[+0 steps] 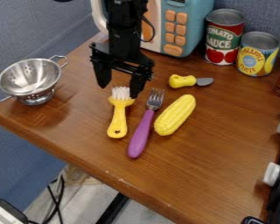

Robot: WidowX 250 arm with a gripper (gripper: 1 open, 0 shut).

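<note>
My black gripper (119, 80) hangs over the upper left of the wooden table, its fingers spread open just above the bristles of a yellow brush (118, 119). A purple fork (142, 136) lies to the brush's right, with a yellow corn cob (175, 114) beside it. A small yellow-handled tool (184, 81) lies further back. I see nothing held between the fingers.
A steel colander (31, 77) sits at the left edge. At the back stand a toy microwave (175, 26), a red can (223, 39) and a yellow can (257, 55). Black equipment lines the right edge. The front right of the table is clear.
</note>
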